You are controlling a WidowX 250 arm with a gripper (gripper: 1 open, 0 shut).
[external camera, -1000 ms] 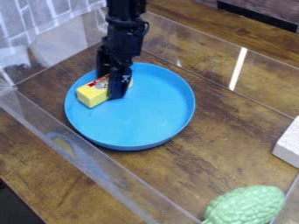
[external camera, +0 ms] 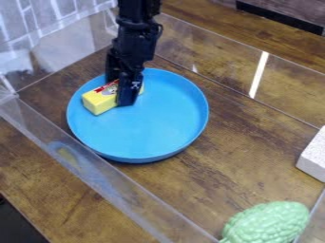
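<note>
My black gripper reaches down from the top onto a yellow box with a red label, which lies on the left rear part of a blue plate. The fingers sit at or just over the box; I cannot tell whether they are shut on it.
A white block is at the right edge, and a green textured object at the lower right. Clear walls border the wooden surface, which is mostly bare right of the plate.
The plate and the yellow box have shifted slightly to the left, along with a small movement of my gripper.
</note>
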